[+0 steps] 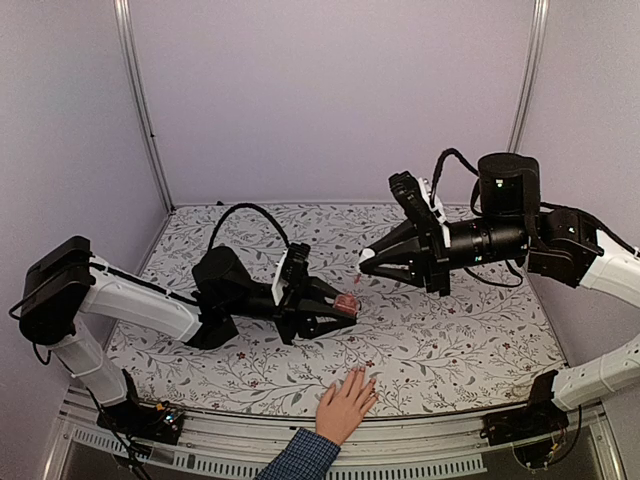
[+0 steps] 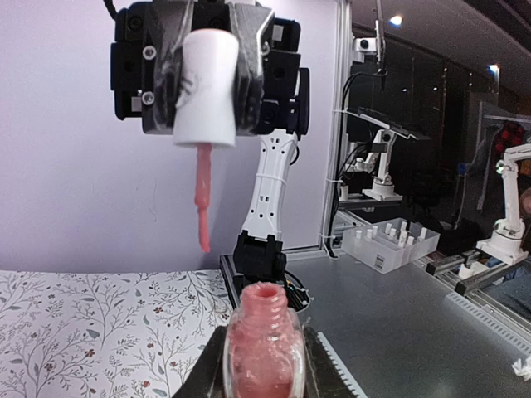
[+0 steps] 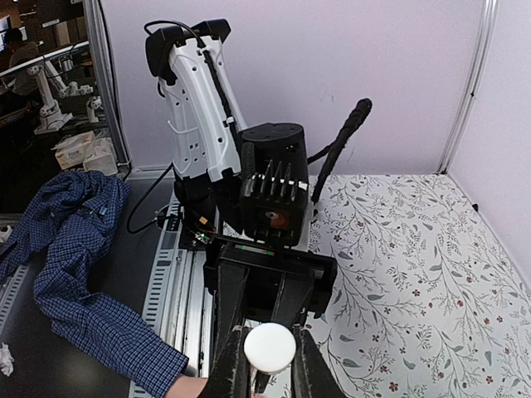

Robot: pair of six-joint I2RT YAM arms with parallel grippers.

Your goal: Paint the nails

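Observation:
A pink nail polish bottle [image 2: 264, 344], uncapped and upright, is gripped by my left gripper [image 1: 343, 308]. My right gripper [image 1: 368, 263] is shut on the white brush cap, seen from its top end in the right wrist view. From that cap hangs the polish-coated brush [image 2: 202, 199], its tip clear of the bottle's neck, above and to one side of it. A hand [image 1: 345, 404] in a dark checked sleeve lies palm down at the near edge of the table. Its nails are too small to judge for polish in the top view.
Floral-patterned cloth [image 1: 450, 350] covers the table, with free room behind and to the right of the hand. In the right wrist view the checked sleeve [image 3: 108, 323] reaches in over a metal rail [image 3: 162, 286].

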